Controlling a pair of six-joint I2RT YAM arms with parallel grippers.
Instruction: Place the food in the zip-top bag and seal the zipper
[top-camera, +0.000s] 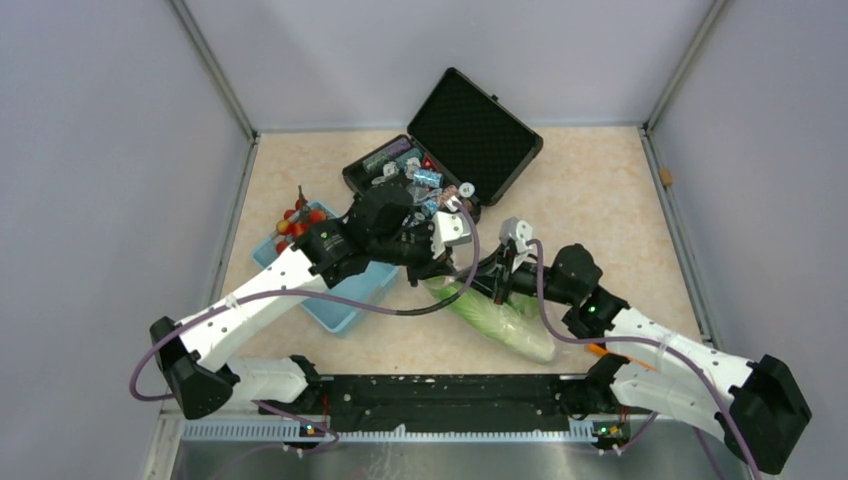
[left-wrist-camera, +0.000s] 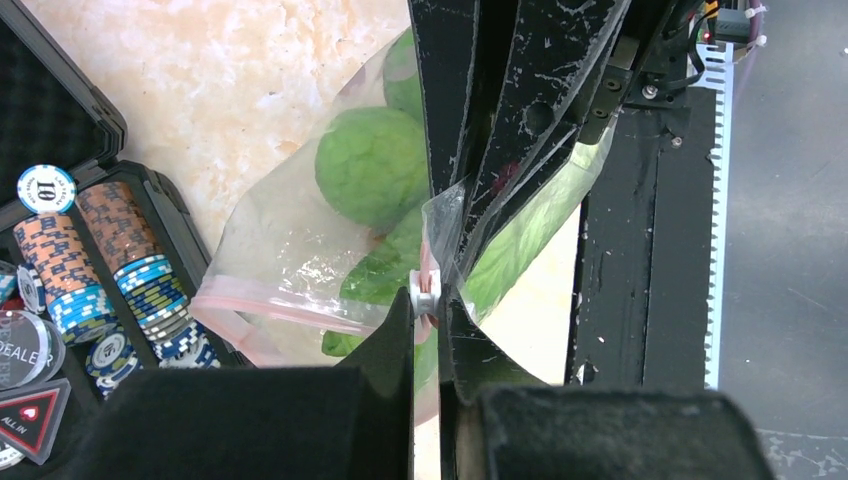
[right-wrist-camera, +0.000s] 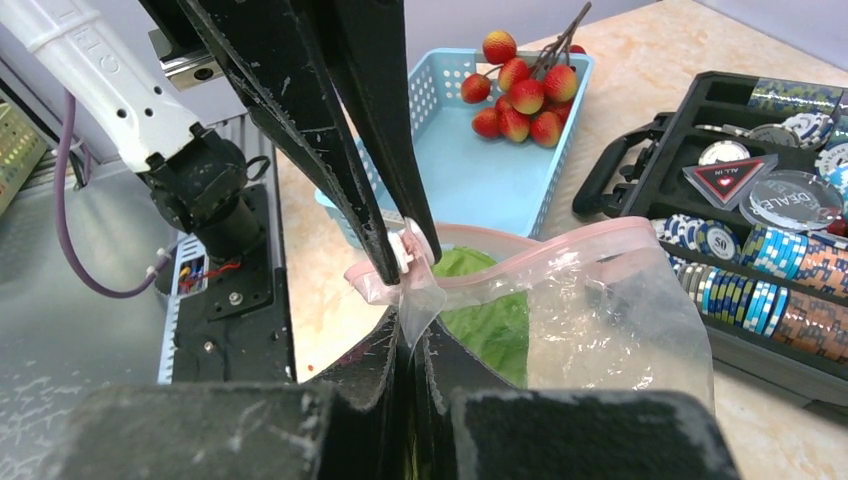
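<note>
A clear zip bag with pink zipper (left-wrist-camera: 260, 300) holds leafy greens (left-wrist-camera: 370, 165); its long pale green end (top-camera: 505, 325) rests over the table front in the top view. My left gripper is shut on the bag's zipper, which also shows pinched between white pads in the right wrist view (right-wrist-camera: 410, 250). My right gripper (top-camera: 472, 278) meets it at the bag's top edge; in its own wrist view the shut fingers sit under the zipper, behind clear film, and whether anything thicker is between them is hidden.
A blue basket (right-wrist-camera: 455, 170) with red fruit (right-wrist-camera: 525, 100) stands at left. An open case of poker chips (top-camera: 400, 160) lies behind the grippers. An orange carrot-like object (top-camera: 630, 360) is partly hidden by the right arm. The back right table is clear.
</note>
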